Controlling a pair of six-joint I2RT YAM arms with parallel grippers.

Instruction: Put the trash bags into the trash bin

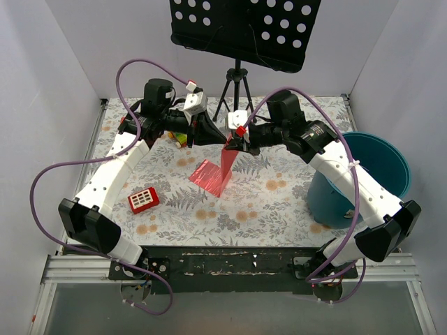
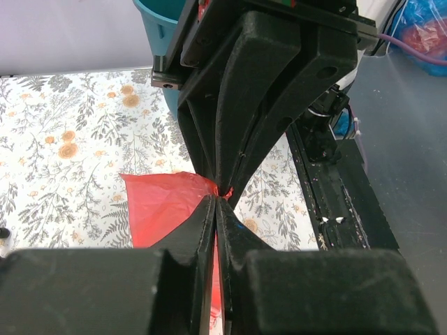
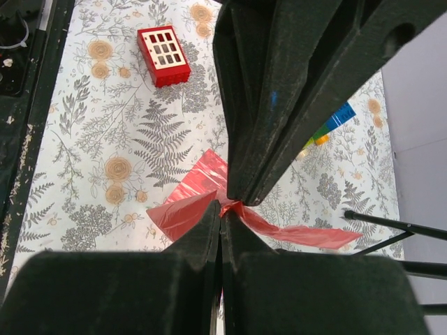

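A thin red trash bag (image 1: 227,165) hangs over the middle of the table, creased at its top. My right gripper is shut on that top edge, and the sheet spreads to both sides of its tips. Facing it, my left gripper is also shut, its tips meeting at the pinched part of the bag (image 2: 157,202); the fingertips of both arms nearly touch. Beneath, a flat red sheet (image 1: 207,176) lies on the table, the lower end of the hanging bag. The teal trash bin (image 1: 325,199) stands at the right.
A red block with a white, holed face (image 1: 144,200) lies at left. Small colourful items (image 1: 179,138) sit behind the left arm. A black music stand (image 1: 237,77) rises at the back. The front middle of the patterned table (image 1: 269,223) is clear.
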